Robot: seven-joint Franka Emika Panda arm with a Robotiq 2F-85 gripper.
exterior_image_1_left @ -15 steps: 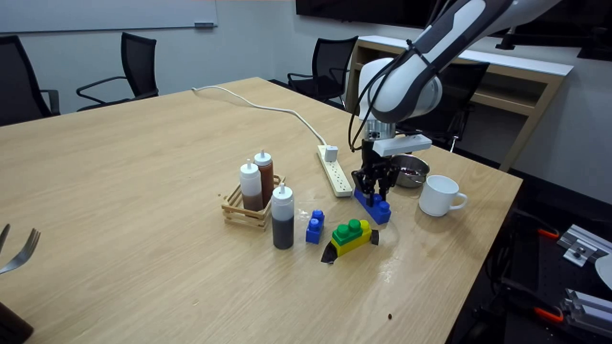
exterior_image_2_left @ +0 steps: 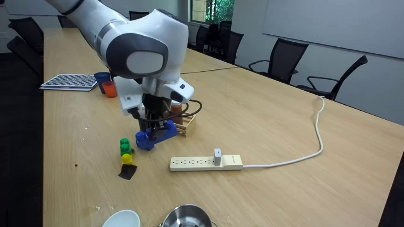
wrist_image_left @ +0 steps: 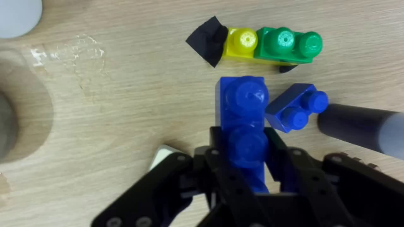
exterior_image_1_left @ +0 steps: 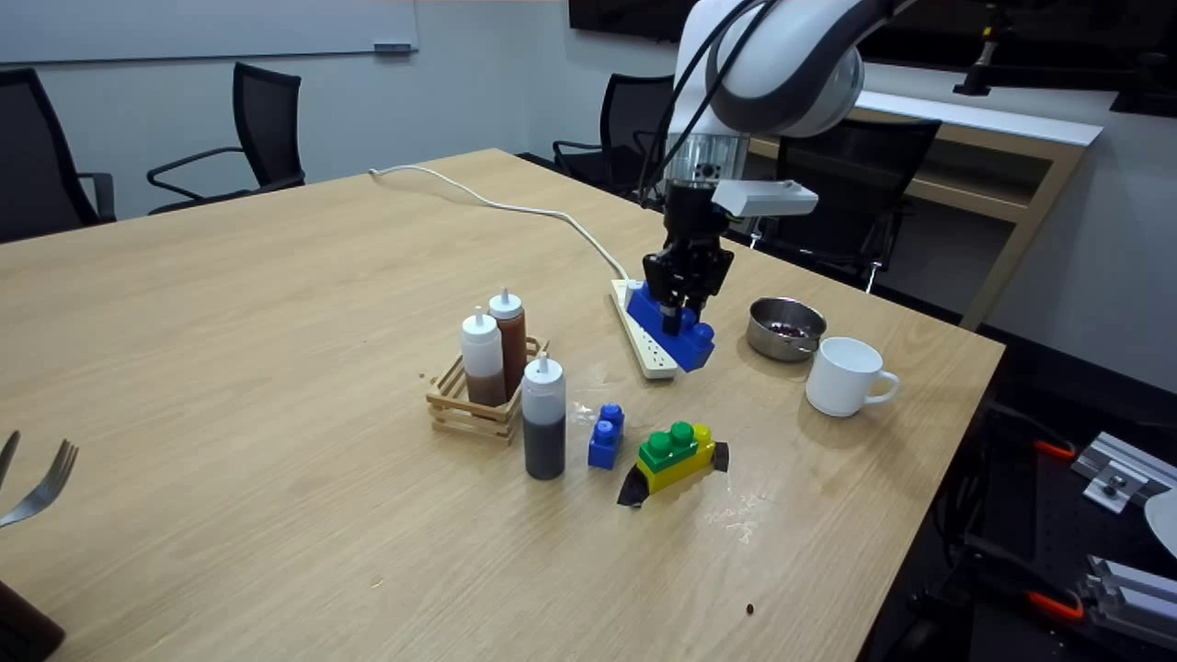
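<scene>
My gripper is shut on a long blue brick [wrist_image_left: 242,94], its fingers on either side of one of the studs. In the first exterior view that long blue brick [exterior_image_1_left: 692,347] hangs above the table, close to the power strip; part of it is hidden by the gripper [exterior_image_1_left: 675,314]. A small two-stud blue brick [wrist_image_left: 289,107] rests on the table below. Beside it stands a yellow brick [exterior_image_1_left: 675,470] with a green brick [exterior_image_1_left: 669,446] on top, black tape [wrist_image_left: 209,41] at its ends.
A squeeze bottle [exterior_image_1_left: 543,425] stands near the small blue brick, with a wooden crate [exterior_image_1_left: 469,419] of bottles behind. The power strip [exterior_image_2_left: 193,163], metal bowl [exterior_image_1_left: 785,331] and white mug [exterior_image_1_left: 844,377] are close by. The table's front is mostly clear.
The gripper has risen from the table with the long blue brick and moved left in the first exterior view, away from the bowl. The other bricks have stayed put.
</scene>
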